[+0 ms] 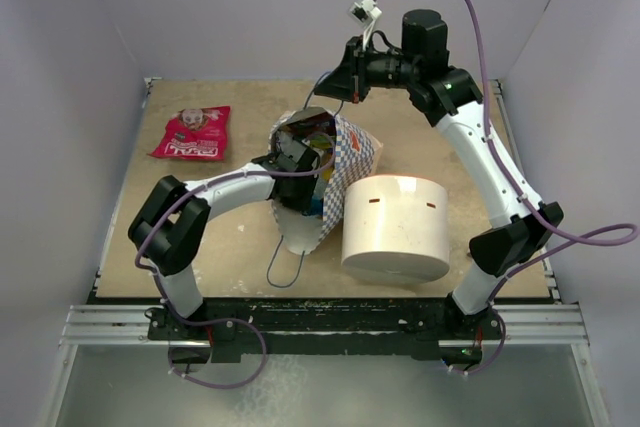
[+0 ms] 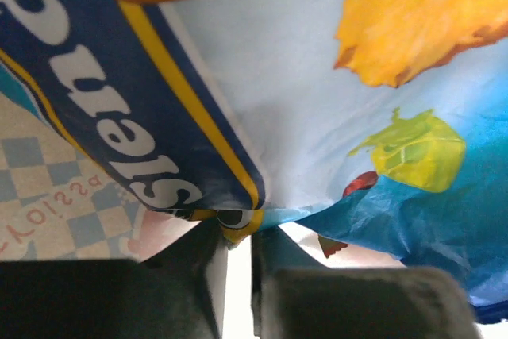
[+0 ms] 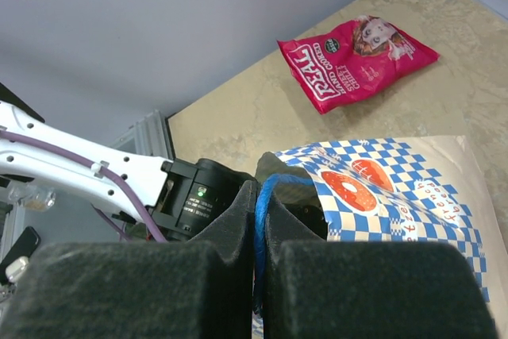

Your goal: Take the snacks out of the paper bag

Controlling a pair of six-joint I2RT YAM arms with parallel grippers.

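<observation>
The checked paper bag [image 1: 353,154] stands with its mouth toward the left arm. My left gripper is inside it, its fingertips hidden in the top view. In the left wrist view, a blue snack packet [image 2: 262,77] with fruit pictures fills most of the frame. Its yellow-edged corner reaches the tips of my left gripper, whose fingers stand close together with a narrow gap; whether they grip it is unclear. My right gripper is shut on the bag's blue handle [image 3: 262,204]. A red snack packet [image 1: 194,134] lies on the table, outside the bag.
A large cream cylinder [image 1: 395,227] stands right beside the bag, below the right arm. The bag's other blue handle [image 1: 287,265] hangs loose at the front. Free tabletop [image 1: 170,207] surrounds the red packet on the left. Grey walls close in the sides and back.
</observation>
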